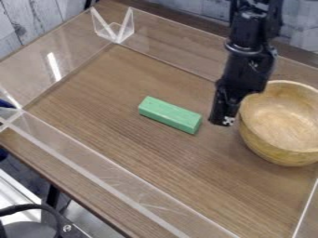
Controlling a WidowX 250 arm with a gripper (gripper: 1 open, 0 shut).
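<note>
A black robot arm reaches in from the back right, its gripper (224, 115) low over the table at the left edge of a round tan wooden bowl (287, 127). The gripper looks shut, with nothing visible between its fingers, though they are small and dark. To its left, a little apart, a green rectangular block (170, 114) lies on the wooden table (118, 153).
A clear V-shaped plastic piece (113, 26) stands at the back left. A dark cable and fitting (32, 228) sit at the lower left beyond the table edge. The left and front of the table are clear.
</note>
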